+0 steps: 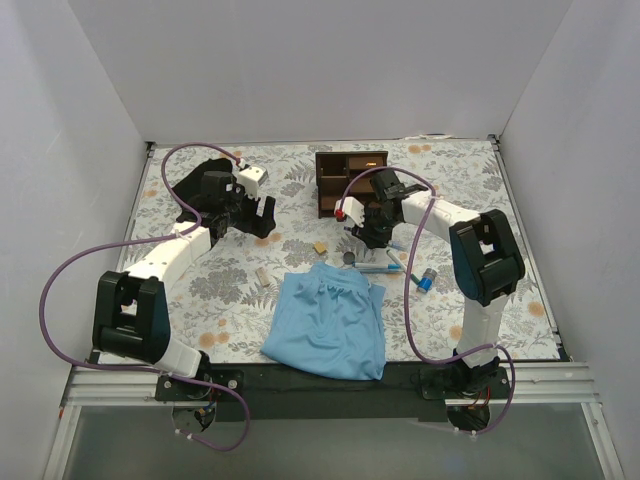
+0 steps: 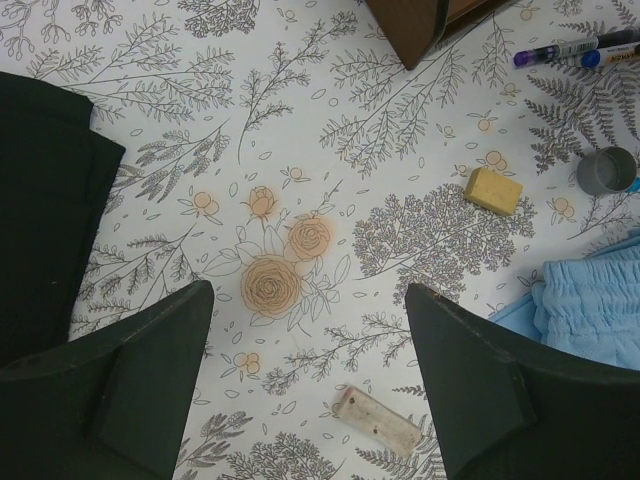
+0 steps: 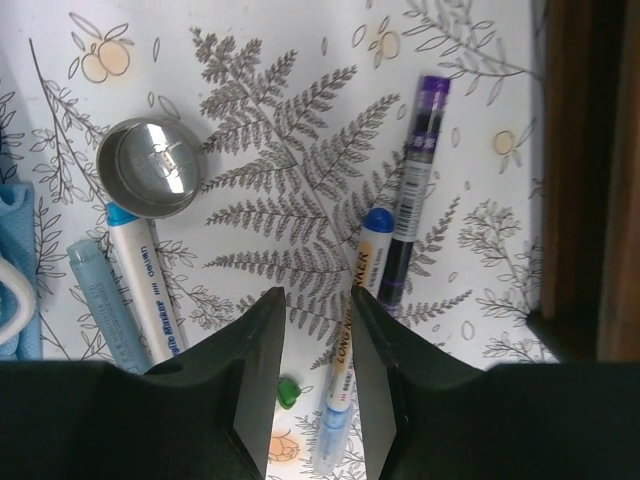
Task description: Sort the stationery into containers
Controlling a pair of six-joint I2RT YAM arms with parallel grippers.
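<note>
My right gripper is over the markers with its fingers part open and nothing held. Just beneath and beyond its right fingertip lies a blue-capped white marker (image 3: 368, 260), touching a purple-capped marker (image 3: 413, 190) on the cloth. Another white marker (image 3: 145, 285) and a light blue pen (image 3: 105, 305) lie to the left, below a round grey cup (image 3: 150, 168). My left gripper stands open and empty above bare patterned cloth. A yellow block (image 2: 493, 191) and a pale eraser-like bar (image 2: 378, 421) lie to its right. The brown compartment box (image 1: 330, 185) stands at the back.
Blue fabric (image 1: 325, 320) covers the front middle. A black cloth (image 1: 190, 182) lies at the back left beside the left arm. A blue cylinder (image 1: 428, 280) sits at right. Open cloth surrounds the left gripper.
</note>
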